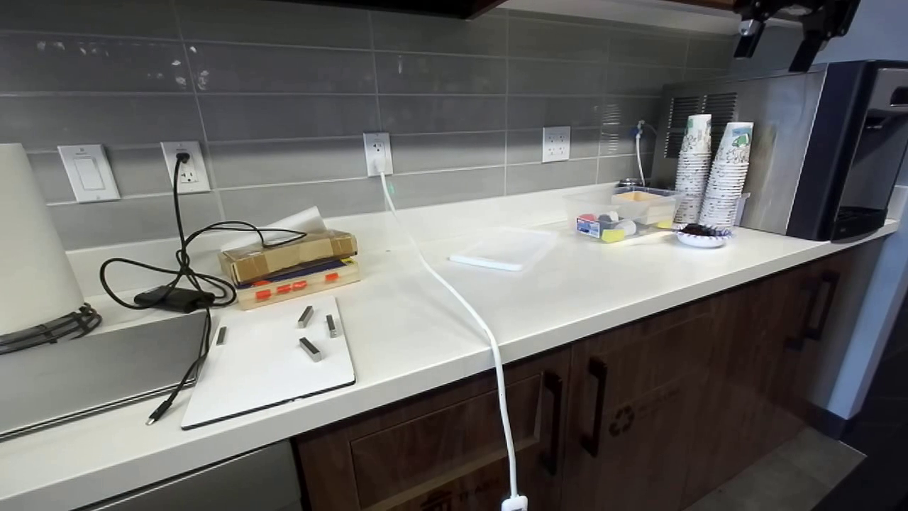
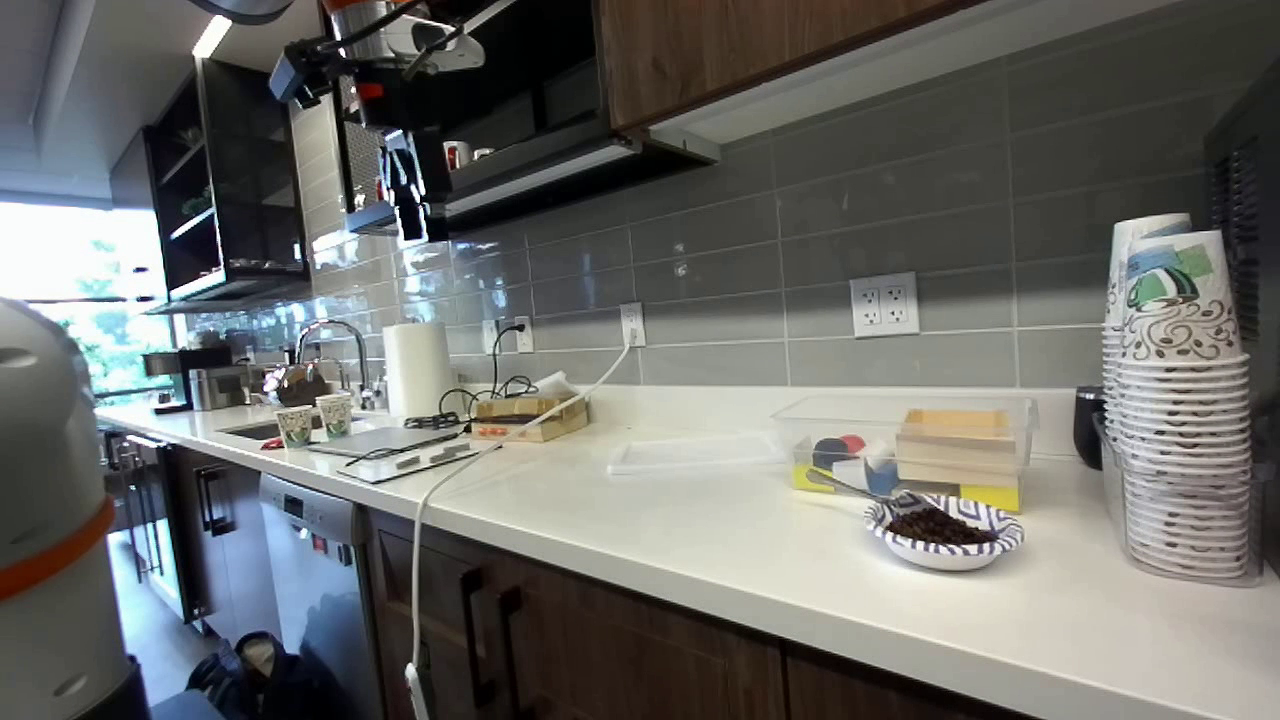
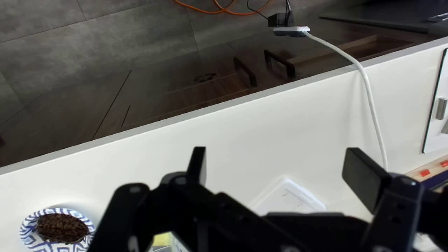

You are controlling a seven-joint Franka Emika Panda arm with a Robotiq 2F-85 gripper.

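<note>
High above the counter, my gripper stands open, its two dark fingers wide apart with nothing between them. In exterior view 1 the gripper shows at the top right corner, over the drink dispenser's side of the counter. Exterior view 2 has it hanging at the upper left, in front of the wall cabinets. A patterned bowl of dark brown bits sits on the counter, a spoon or fork leaning on its rim. Behind it is a clear bin with mixed items. A translucent lid lies flat on the counter.
Stacked paper cups stand near the drink dispenser. A white cable crosses the counter and hangs over its front edge. At left lie a whiteboard with several metal blocks, boxes and a black cord. The counter's middle is mostly clear.
</note>
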